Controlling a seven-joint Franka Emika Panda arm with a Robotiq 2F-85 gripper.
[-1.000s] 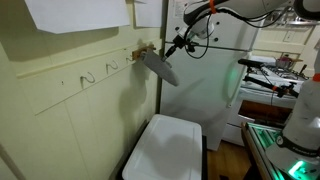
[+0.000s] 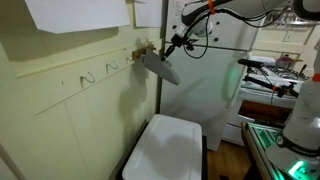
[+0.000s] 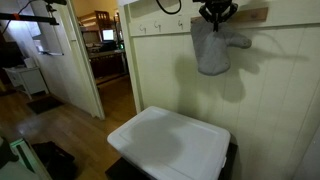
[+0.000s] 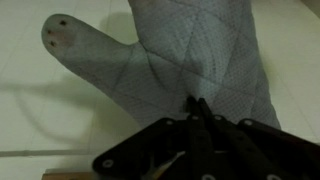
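Observation:
A grey quilted oven mitt [image 3: 210,50] hangs high by the wall, its thumb pointing right in exterior view 2. The mitt [image 2: 161,68] slants out from the wall below the hook rail in exterior view 1. Close up in the wrist view, the mitt [image 4: 200,55] fills the upper middle, its thumb at upper left. My gripper is shut, its fingertips together on the mitt's fabric, where a crease runs into them. In exterior view 2 the gripper [image 3: 216,14] is over the mitt's top. How the mitt sits on a hook is hidden.
Wall hooks [image 2: 88,77] line a rail [image 3: 255,17]. Below stands a bin with a white lid [image 3: 170,140]. A white fridge [image 2: 205,80] is behind the arm, with a white gas stove to the right. Open floor [image 3: 95,130] lies by the doorway.

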